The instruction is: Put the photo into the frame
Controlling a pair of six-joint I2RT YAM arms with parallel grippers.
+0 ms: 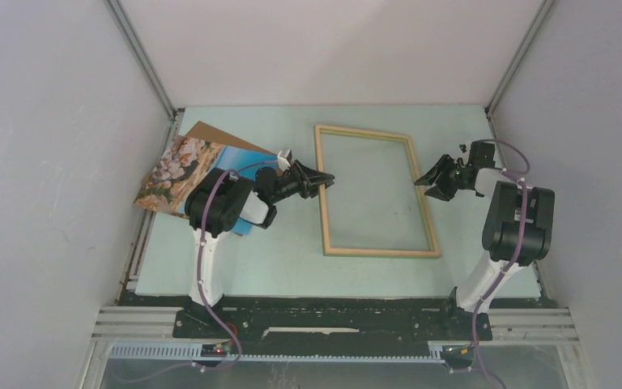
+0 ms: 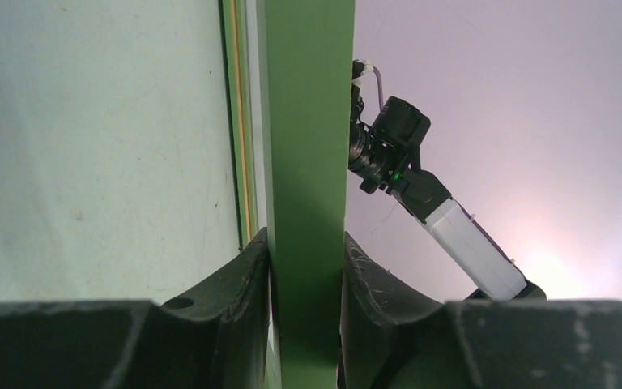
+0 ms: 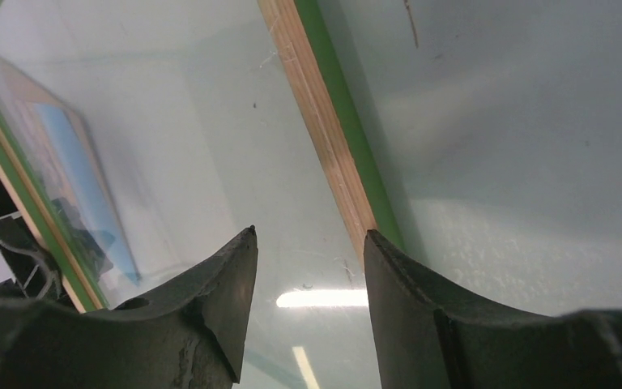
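Observation:
The wooden frame [image 1: 377, 252], pale on top with green edges, is tilted around a clear pane, its left side raised off the table. My left gripper [image 1: 321, 181] is shut on its left bar, which fills the left wrist view as a green strip [image 2: 306, 162]. My right gripper [image 1: 431, 182] is part open at the right bar [image 3: 332, 146], its fingertips close to that bar, with nothing seen gripped. At the left, the photo [image 1: 174, 174], flowers and blue, lies on a brown board [image 1: 210, 134], partly hidden under my left arm.
The table [image 1: 275, 275] is clear in front of the frame and in a narrow band behind it. Walls stand at the left, right and back.

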